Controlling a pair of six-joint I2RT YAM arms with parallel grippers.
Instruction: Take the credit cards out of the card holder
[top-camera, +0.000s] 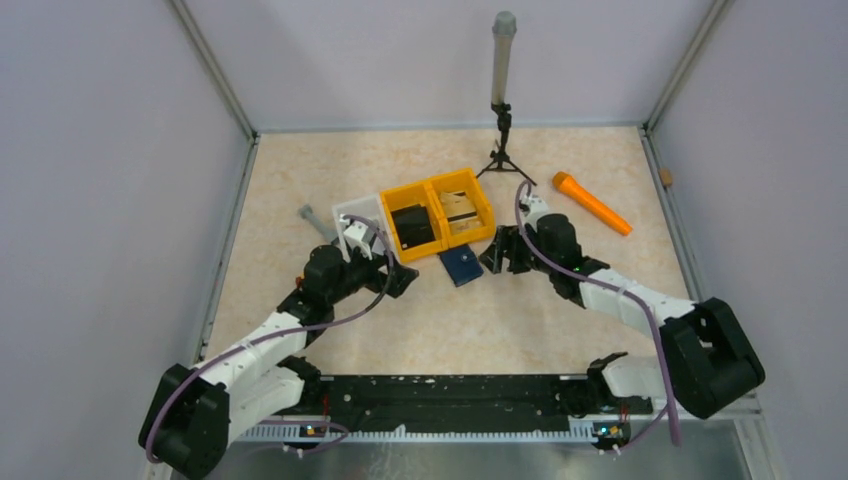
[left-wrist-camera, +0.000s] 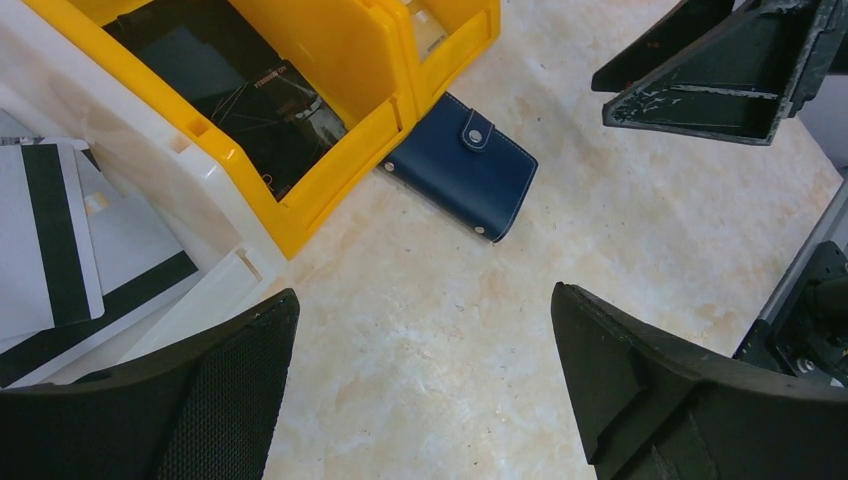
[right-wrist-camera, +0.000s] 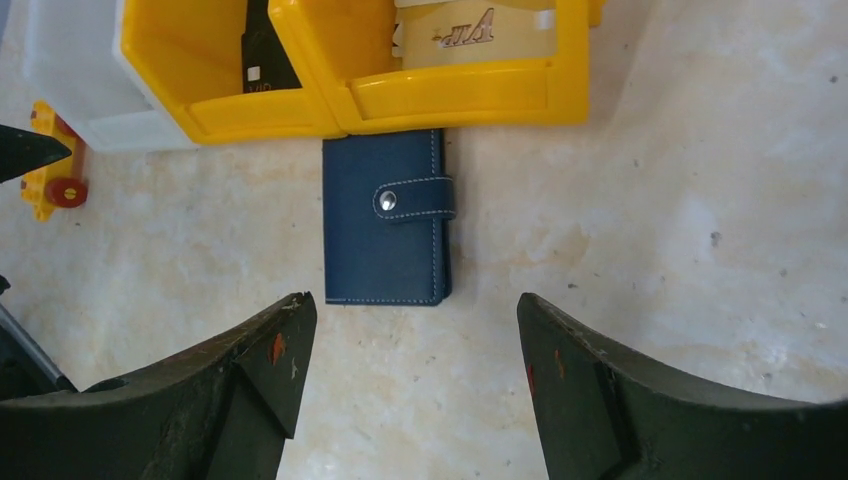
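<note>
A dark blue card holder (top-camera: 461, 265), its snap strap (right-wrist-camera: 415, 200) fastened, lies flat on the table against the front of the yellow bins. No cards show outside it. To its left, my left gripper (top-camera: 398, 279) stands open above the table, nothing between its fingers. My right gripper (top-camera: 492, 260) hovers just right of the holder, its fingers (right-wrist-camera: 255, 390) apart and empty. In the right wrist view the holder (right-wrist-camera: 380, 255) lies ahead of the gap, touching neither finger.
Two yellow bins (right-wrist-camera: 450, 97) hold black and gold cards; a white bin (left-wrist-camera: 235, 285) beside them holds white and black-striped cards. An orange microphone (top-camera: 592, 204) and a tripod (top-camera: 503, 140) stand farther back. The front middle of the table is clear.
</note>
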